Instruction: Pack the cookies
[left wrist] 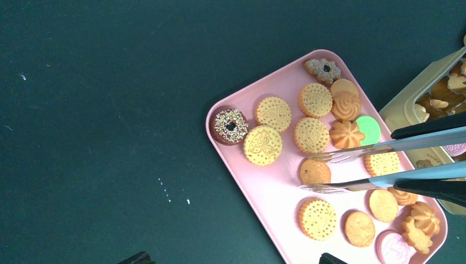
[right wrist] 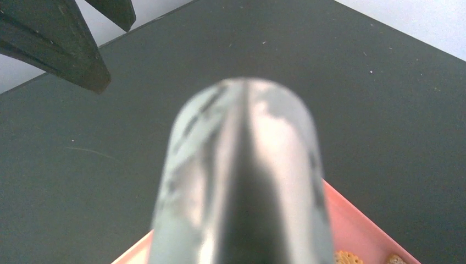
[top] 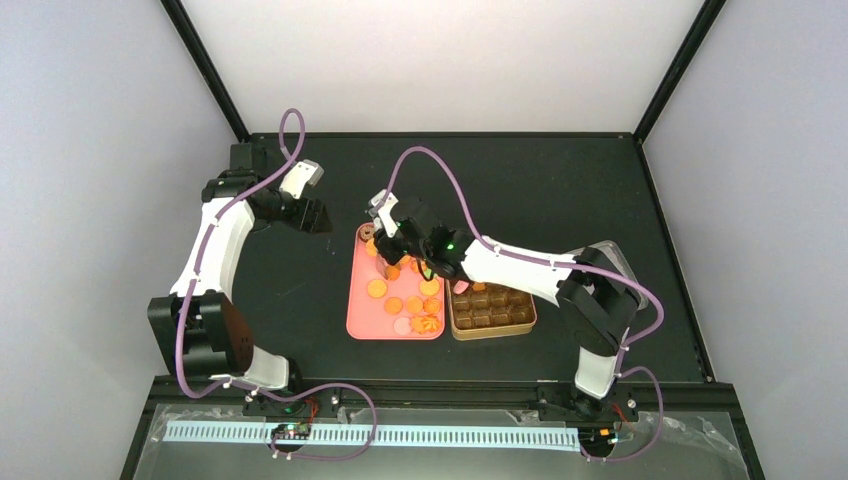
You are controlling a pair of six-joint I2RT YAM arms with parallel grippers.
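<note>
My right gripper (top: pixel 388 245) is shut on metal tongs (left wrist: pixel 384 181), whose two arms lie between its black fingers. In the left wrist view the tong tips are apart over the pink tray (top: pixel 365 310), with a small round cookie (left wrist: pixel 315 171) below and between them; contact cannot be judged. Biscuits of several kinds lie there, among them a chocolate ring (left wrist: pixel 229 126) in one corner and a green round (left wrist: pixel 368 130). Left of the tray, my left gripper (top: pixel 318 217) hangs open and empty. The tongs' blurred metal (right wrist: pixel 242 181) fills the middle of the right wrist view.
A gold compartment box (top: pixel 490 312) stands against the tray's right side, with some cookies in its far cells and empty near cells. Behind the right arm sits a clear grey container (top: pixel 612 255). Bare black table (top: pixel 300 300) lies between the left arm and the tray.
</note>
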